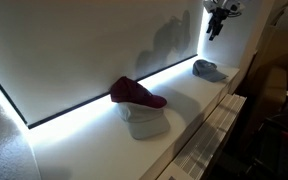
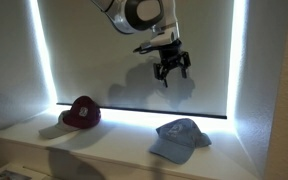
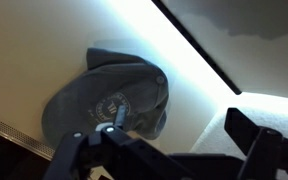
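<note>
A grey cap (image 2: 178,138) sits on the white sill, its brim toward the room. My gripper (image 2: 173,77) hangs in the air above it, fingers apart and nothing between them. From exterior view 1, the gripper (image 1: 215,30) is at the upper right, clear above the grey cap (image 1: 208,70). In the wrist view the same cap (image 3: 104,100) shows a round emblem, and the finger at lower left overlaps part of it. Farther along the sill lies a maroon cap (image 1: 126,90) on top of a second cap, a light grey one.
Behind the caps a pale blind (image 1: 84,45) hangs, with bright light along its edges. The sill (image 1: 79,155) is narrow, with bare room between the caps. A slatted radiator or vent (image 1: 206,140) lies below its front edge.
</note>
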